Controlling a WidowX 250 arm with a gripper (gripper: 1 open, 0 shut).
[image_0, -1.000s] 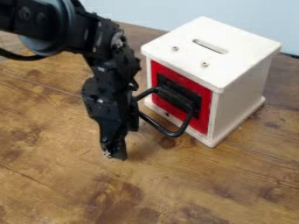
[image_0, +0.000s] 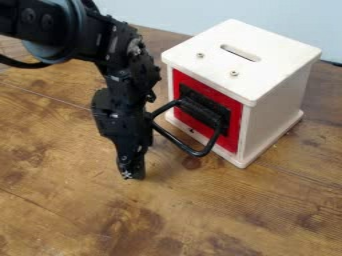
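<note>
My black gripper (image_0: 131, 166) points down at the wooden table, its tip low near the surface left of a white wooden box (image_0: 267, 110) with a red front panel (image_0: 186, 95). A black U-shaped handle (image_0: 198, 150) sticks out from that panel toward the gripper, and part of it passes close to or behind the gripper's body. Whether the fingers are open or shut is hard to make out.
The box top has a slot and screws. The wooden table (image_0: 80, 215) is clear in the foreground and at the left. A pale wall stands at the back.
</note>
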